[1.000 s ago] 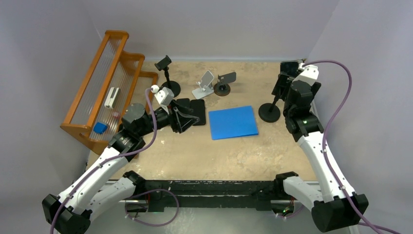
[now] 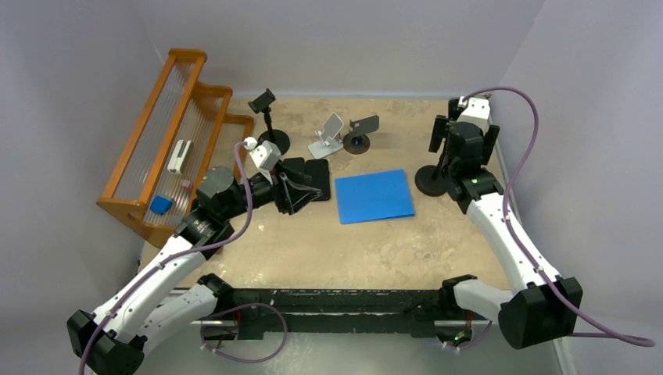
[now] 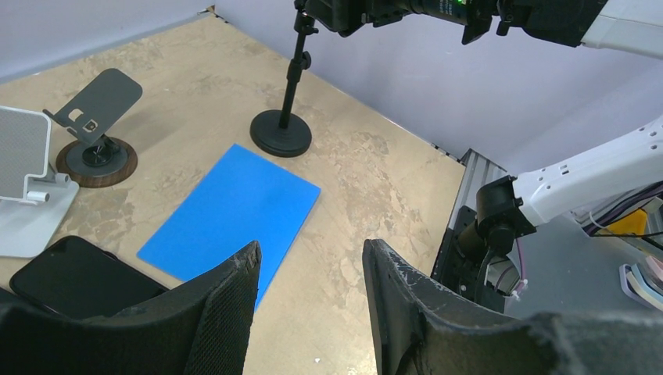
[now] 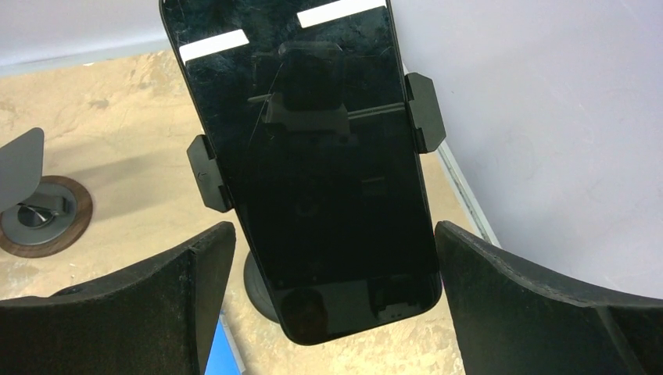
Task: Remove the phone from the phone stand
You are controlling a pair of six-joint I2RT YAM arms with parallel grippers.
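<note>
In the right wrist view a black phone [image 4: 320, 172] stands tilted in the side clamps of a tall black stand, whose round base [image 2: 431, 181] sits at the table's right. My right gripper is open, its fingers either side of the phone's lower end; whether they touch it I cannot tell. In the top view it largely hides the phone. My left gripper is open over the table's left-middle, with nothing visible between its fingers.
Two dark phones [image 2: 317, 180] lie left of a blue mat [image 2: 374, 195]. Other stands [image 2: 356, 142] line the back. A wooden rack [image 2: 133, 205] fills the left. The front middle of the table is clear.
My right arm has moved left over the phone on the tall stand. The left arm looks unchanged.
</note>
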